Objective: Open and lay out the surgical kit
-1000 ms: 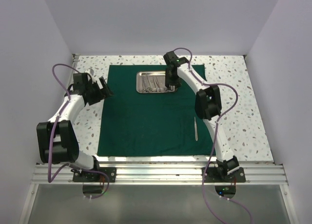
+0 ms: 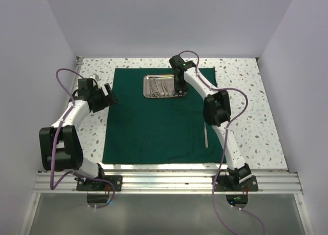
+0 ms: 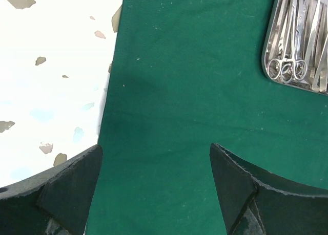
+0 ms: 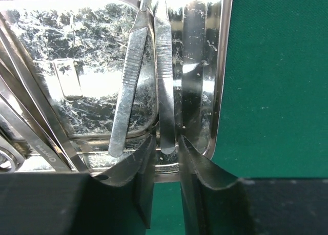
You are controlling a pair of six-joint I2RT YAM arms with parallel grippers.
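The steel tray [image 2: 146,86] lies at the back of the green cloth [image 2: 154,132], holding scissors [image 3: 287,66] and slim instruments. My right gripper is low at the tray's near right corner, its fingertips either side of the handle end of a flat-handled steel instrument [image 4: 164,86]; whether they touch it is unclear. A second instrument [image 4: 128,81] lies just left of it. My left gripper is open over the cloth's left edge, left of the tray, with nothing between its fingers. A single long instrument [image 2: 206,135] lies on the cloth at the front right.
The speckled white table [image 2: 256,132] surrounds the cloth. The middle and front left of the cloth are clear. The right arm [image 2: 215,107] stretches over the cloth's right part.
The right arm has shifted slightly to the left over the tray's right end. The left arm is nearly still.
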